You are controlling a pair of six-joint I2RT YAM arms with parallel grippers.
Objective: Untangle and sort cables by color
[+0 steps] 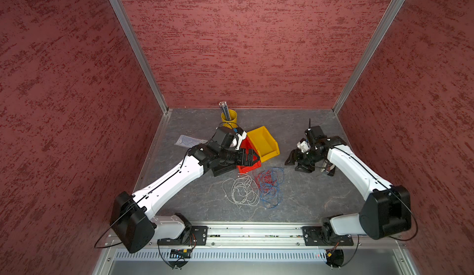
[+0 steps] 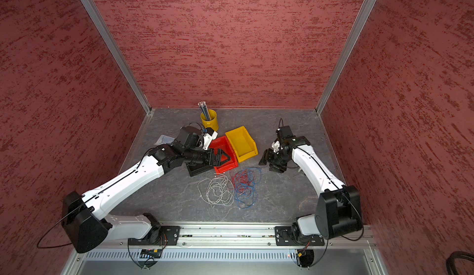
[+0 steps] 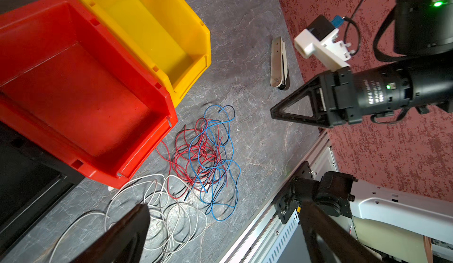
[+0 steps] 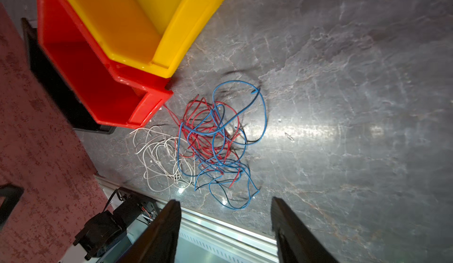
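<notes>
White (image 1: 243, 190), red (image 3: 200, 154) and blue (image 4: 238, 168) cables lie loose on the grey table. The blue and red ones overlap in one tangle, while the white coil sits at its left, its strands meeting the tangle's edge. Over the red bin (image 3: 89, 88) hovers my left gripper (image 1: 254, 158), open and empty. My right gripper stands above the table to the right of the tangle, its fingers spread apart with nothing between them. An empty yellow bin (image 1: 264, 142) adjoins the red one. The black bin (image 2: 198, 169) is partly hidden under the left arm.
At the back stands a yellow cup (image 2: 211, 122) with metal rods. A stapler-like tool (image 3: 279, 63) lies on the right of the table. A clear bag (image 1: 190, 140) rests at the left. Table around the cables' front and right is clear.
</notes>
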